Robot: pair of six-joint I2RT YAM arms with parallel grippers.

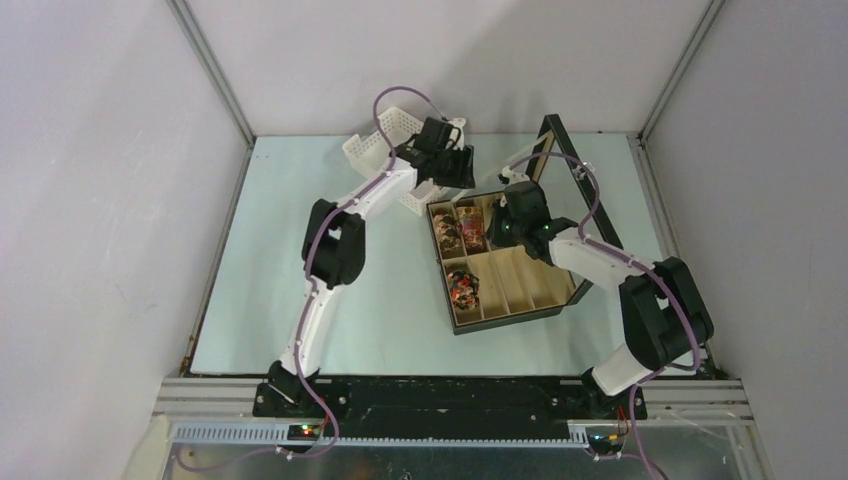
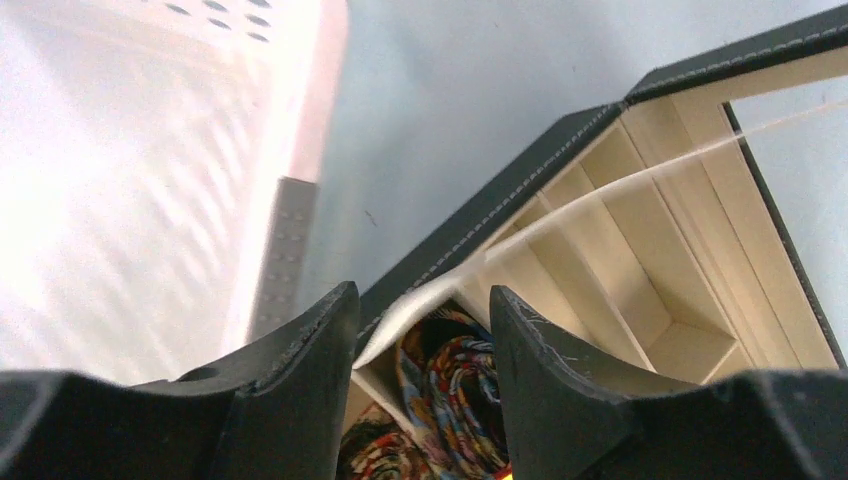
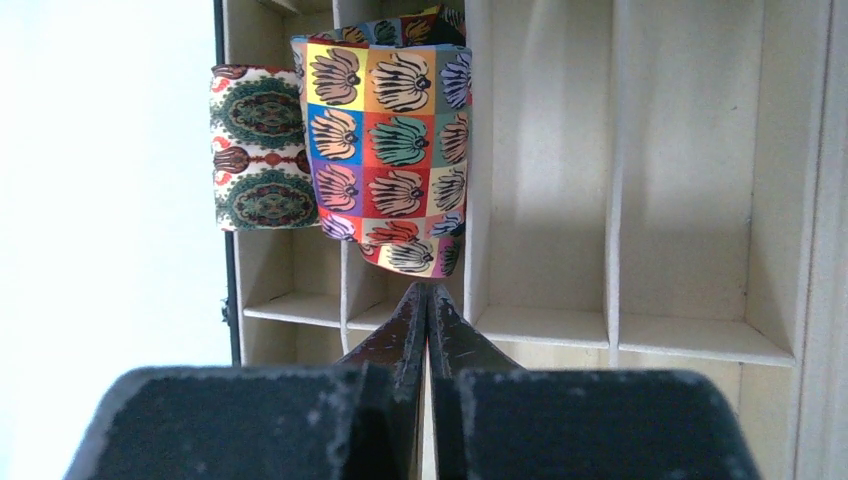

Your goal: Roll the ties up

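Note:
Rolled ties sit in a wooden compartment box (image 1: 515, 312): a colourful squared tie (image 3: 390, 140) and a patterned tie (image 3: 262, 150) beside it in the right wrist view, and another bundle (image 1: 463, 289) in a front compartment. My left gripper is open above the box's back-left corner, ties visible below between its fingers. My right gripper is shut above the compartments, just in front of the squared tie, nothing seen in it.
A white perforated basket (image 1: 366, 152) stands behind and left of the box. The box's lid (image 1: 601, 220) stands raised on the right. The table (image 1: 280, 240) is clear at the left.

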